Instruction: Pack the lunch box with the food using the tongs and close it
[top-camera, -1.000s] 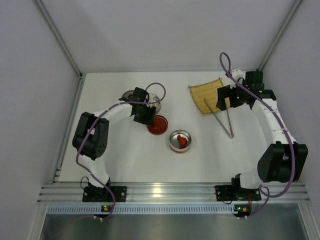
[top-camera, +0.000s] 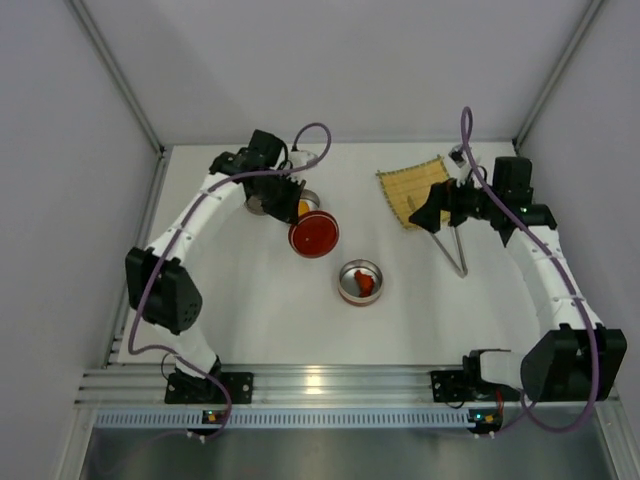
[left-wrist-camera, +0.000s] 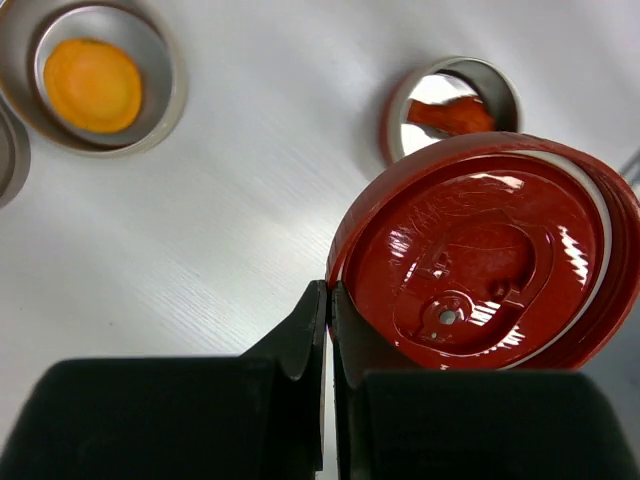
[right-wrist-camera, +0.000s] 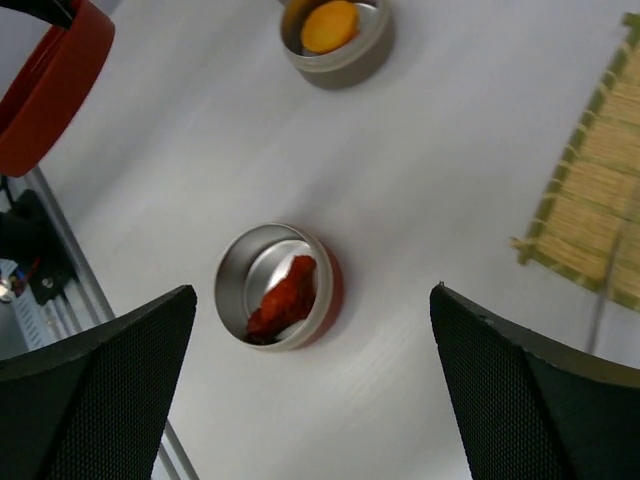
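Observation:
A round dark red lid (left-wrist-camera: 470, 260) is pinched by its rim in my left gripper, which is shut on it and holds it above the table. In the top view the lid (top-camera: 314, 234) lies up and left of the metal bowl with red-brown food (top-camera: 360, 282). Another metal bowl (left-wrist-camera: 165, 105) holds something round and orange (left-wrist-camera: 92, 85); the left arm partly covers it from above. My right gripper stands wide open in the air with nothing between its fingers; the food bowl (right-wrist-camera: 325, 300) shows below, through the gap.
A yellow bamboo mat (top-camera: 412, 190) lies at the back right with metal tongs (top-camera: 448, 255) across its near edge. Another metal container (top-camera: 253, 206) stands behind the left gripper. The table's left front and right front are clear.
My left gripper has closed on the lid's rim and raised it off the table, away from the orange-filled bowl. The right gripper has shifted left and turned, staying open.

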